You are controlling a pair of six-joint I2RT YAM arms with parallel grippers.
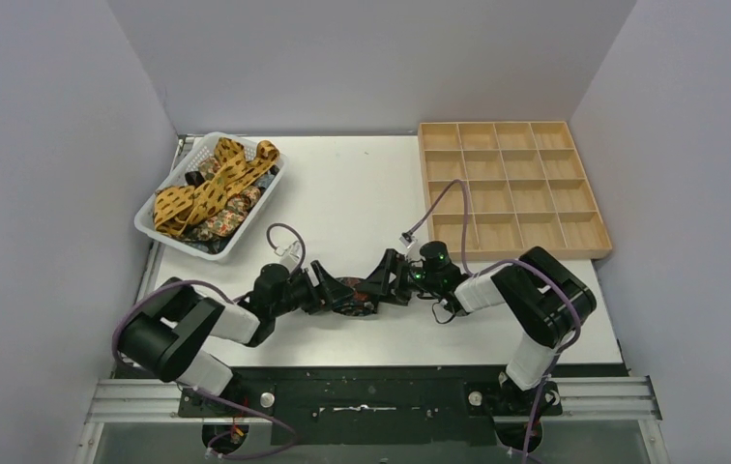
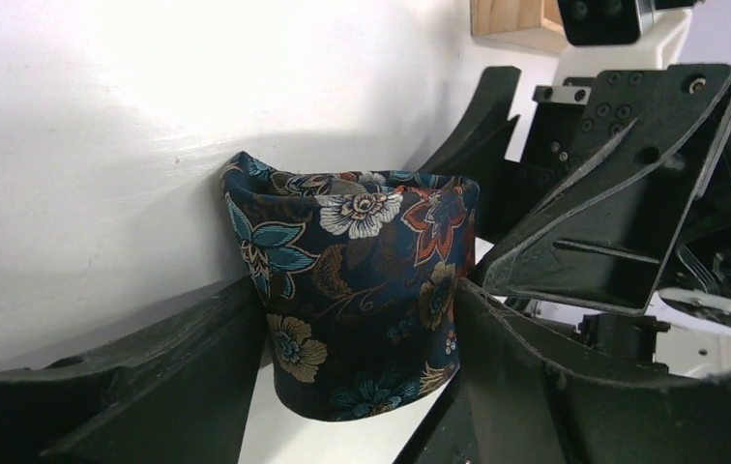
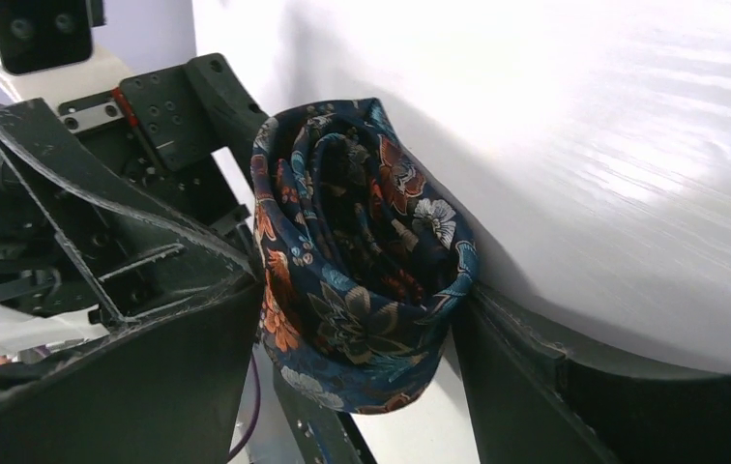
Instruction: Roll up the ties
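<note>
A dark floral tie, rolled into a flat coil (image 1: 354, 308), rests on the white table between my two grippers. In the left wrist view its patterned outer side (image 2: 362, 261) faces me, with the left fingers (image 2: 212, 353) spread about the coil's width, one at each side. The right wrist view looks into the coil's wound layers (image 3: 352, 203); the right fingers (image 3: 202, 353) likewise flank it. My left gripper (image 1: 336, 296) comes from the left and my right gripper (image 1: 379, 291) from the right, close together. How firmly either presses on the coil cannot be seen.
A white basket (image 1: 273, 186) at the back left holds yellow and floral ties. The wooden divided tray (image 1: 513, 255) at the back right has empty compartments. Bare table (image 1: 352, 184) lies between them.
</note>
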